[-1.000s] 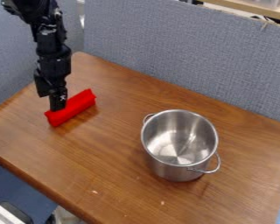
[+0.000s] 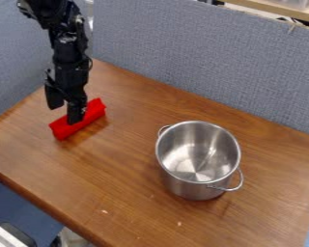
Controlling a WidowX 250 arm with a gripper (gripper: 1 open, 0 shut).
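Note:
A red oblong block [image 2: 90,118] lies diagonally on the wooden table at the left. My black gripper [image 2: 65,106] is lowered over it, fingers pointing down at the block's upper surface or around it. Whether the fingers are open or closed on the block is hard to tell at this size.
A steel pot [image 2: 197,152] with two handles stands on the right half of the wooden table. Grey padded walls [image 2: 209,63] border the back and left. The middle and front of the table are clear.
My gripper has shifted slightly to the right over the block since a second ago. The block and pot look unmoved.

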